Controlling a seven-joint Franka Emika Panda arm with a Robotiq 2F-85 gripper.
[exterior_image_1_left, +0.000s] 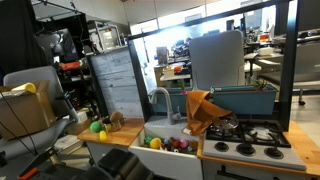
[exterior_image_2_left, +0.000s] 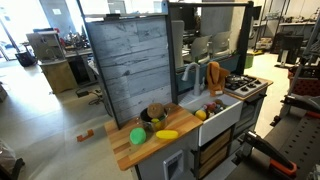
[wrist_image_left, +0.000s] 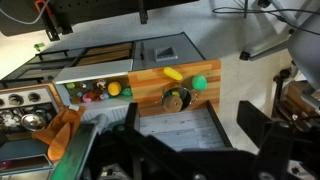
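Observation:
My gripper is open high above the counter, its dark fingers spread wide at the bottom of the wrist view with nothing held between them. Below lies the wooden counter. On it are a green round object, a yellow oblong object and a metal pot with something brown at it. Beside this counter, the white sink holds several colourful toy items. An orange-brown cloth hangs by the sink's back corner. My gripper's fingers cannot be made out in the exterior views.
The stove stands past the sink, with a metal pan on it. A tall grey board walls the counter's back, and a curved faucet rises behind the sink. Black posts frame the unit.

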